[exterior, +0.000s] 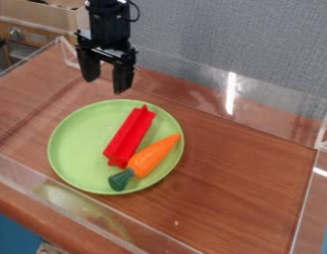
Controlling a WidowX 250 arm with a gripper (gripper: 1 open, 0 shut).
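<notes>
A green plate (76, 149) rests on the wooden table at centre-left. On it lie a red, ridged elongated object (129, 134) and an orange carrot with a green top (151, 159), the carrot to the right and front of the red one. My black gripper (107, 75) hangs above the table behind the plate, at the upper left, open, with nothing seen between its fingers.
Clear plastic walls edge the wooden table (246, 189). A grey padded wall (233, 40) stands at the back. The table is bare to the right of the plate and around its left side.
</notes>
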